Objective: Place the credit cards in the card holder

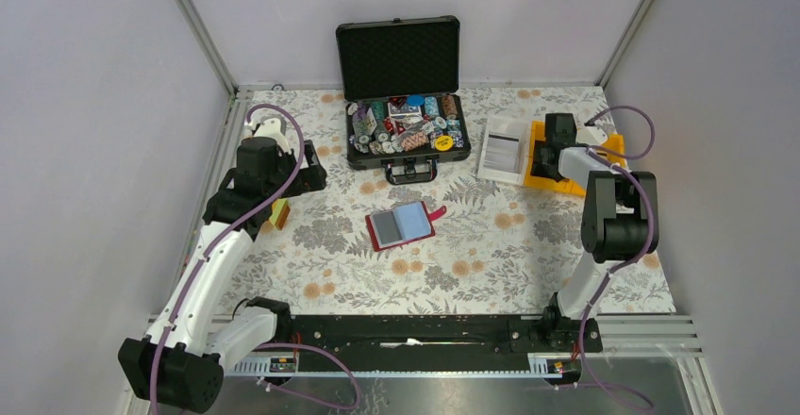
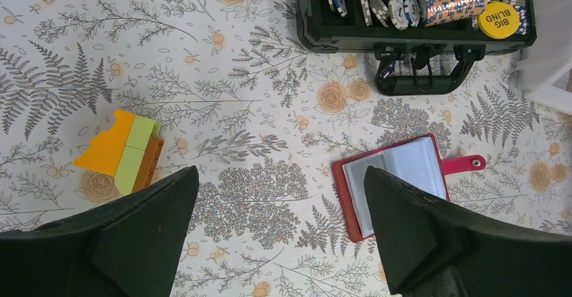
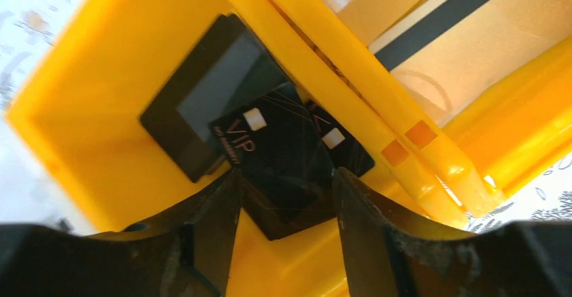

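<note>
Several black cards lie overlapped in one yellow bin; the uppermost is a black VIP card [image 3: 280, 152] with a chip. My right gripper is over that card, its fingers [image 3: 219, 209] parted at the card's two sides. Whether the pads touch the card I cannot tell. The red card holder [image 1: 401, 224], with grey and pale blue pages and a red strap, lies spread on the table; in the left wrist view the holder [image 2: 437, 165] is partly behind a finger. My left gripper stands open and empty, high over the table at the left.
The yellow bin [image 3: 128, 34] has raised walls, and a second yellow bin [image 3: 533, 108] with tan cards adjoins it. A white tray [image 1: 503, 150] stands beside them. An open black case [image 1: 406, 156] of chips is at the back; a small block [image 2: 128, 152] lies left.
</note>
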